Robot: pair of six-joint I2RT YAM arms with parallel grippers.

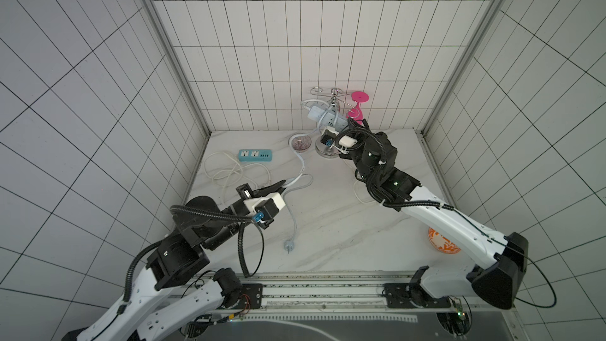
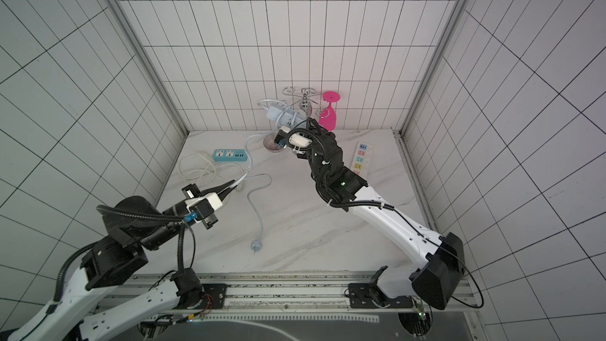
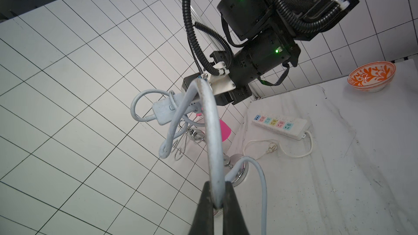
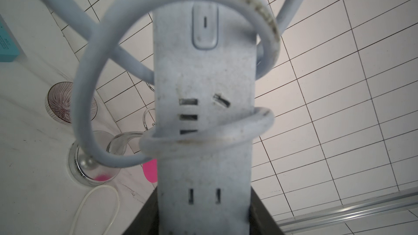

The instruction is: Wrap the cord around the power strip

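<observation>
My right gripper is shut on the light grey power strip (image 4: 204,74), raised near the back wall, with loose loops of cord (image 4: 204,141) around it. My left gripper is shut on the cord (image 3: 213,148), which runs from it up to the strip. Low on the table, the cord's plug (image 1: 288,244) lies near the front middle.
A teal strip (image 1: 255,154) with coiled cable lies at the left, a multicoloured strip (image 2: 361,158) at the right. A metal stand (image 1: 334,94) with one upside-down pink goblet, a glass dish (image 2: 272,142) and an orange bowl (image 3: 371,74) are also around.
</observation>
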